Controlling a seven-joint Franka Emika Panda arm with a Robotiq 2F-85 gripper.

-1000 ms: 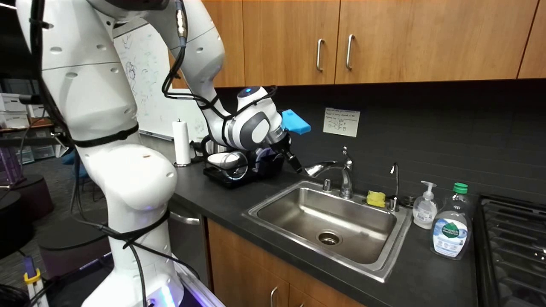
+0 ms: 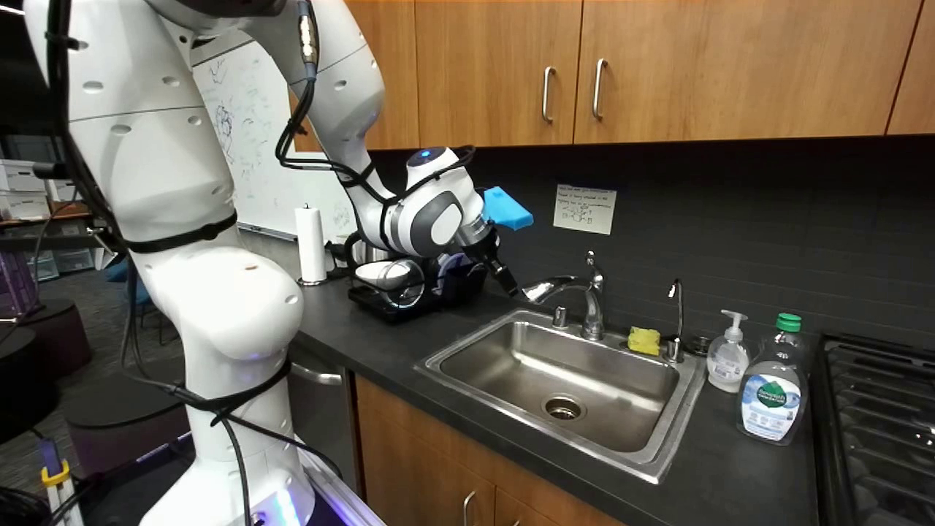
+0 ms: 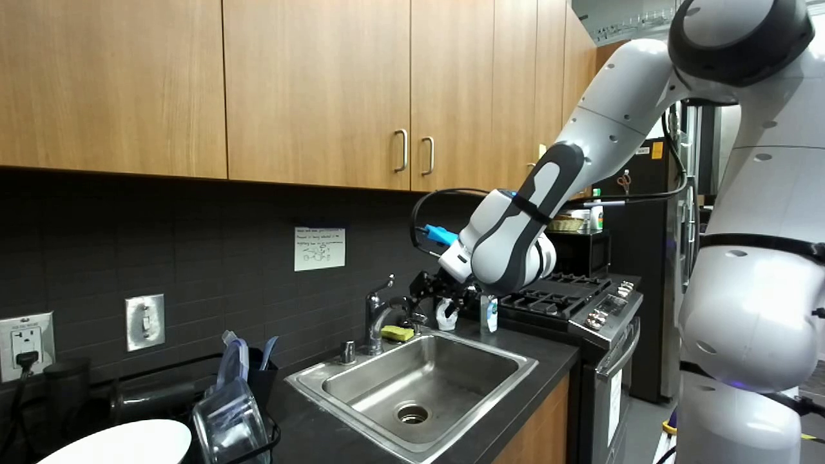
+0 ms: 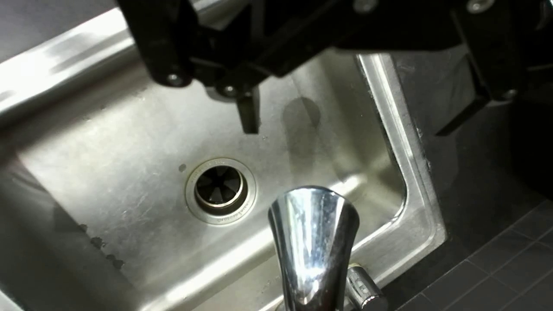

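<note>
My gripper hangs over the sink with its black fingers [image 4: 249, 116] spread wide and only air between them. In the wrist view the chrome faucet [image 4: 313, 243] points up from the bottom edge, below the gap between the fingers. From exterior view 1, the gripper [image 2: 505, 279] appears just left of the tip of the faucet spout [image 2: 554, 286]; whether they touch cannot be told. The steel sink [image 2: 491, 383] is empty, its drain [image 4: 220, 189] uncovered. A yellow sponge [image 2: 644, 341] lies on the back rim, right of the faucet.
A soap pump bottle [image 2: 727, 355] and a green-capped dish soap bottle [image 2: 773, 390] stand right of the sink, before the stove [image 2: 881, 421]. A dish rack [image 2: 386, 304] with dishes is on the left. Wooden cabinets [image 2: 745, 70] hang above. The front counter strip is clear.
</note>
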